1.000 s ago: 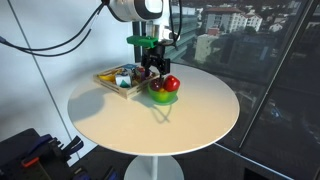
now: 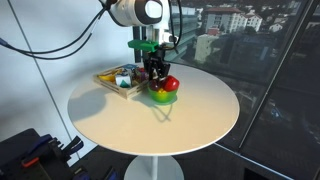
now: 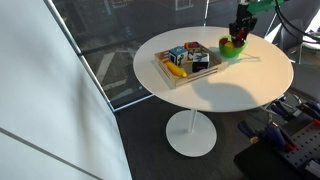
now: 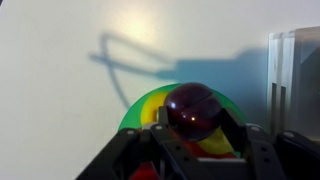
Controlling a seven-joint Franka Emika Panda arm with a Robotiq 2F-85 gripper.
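Note:
A green bowl (image 2: 163,98) stands on the round table, with a red fruit (image 2: 172,83) and something yellow in it. In the wrist view, a dark purple round thing (image 4: 193,109) lies over the yellow and red contents, near the rim of the bowl (image 4: 131,119). My gripper is at the bowl, its fingers on either side of the purple thing. Whether they press on it cannot be made out. From the other side, the gripper (image 3: 239,40) reaches down into the bowl (image 3: 230,50).
Beside the bowl is a wooden tray (image 3: 197,76) holding a yellow banana-like item (image 3: 176,70), a blue box (image 3: 177,53) and a dark box (image 3: 201,62). Its edge is close to the gripper. The front and right of the white table (image 2: 195,122) are clear.
My gripper sits slightly lower at the bowl than before. The bowl and tray have not visibly moved.

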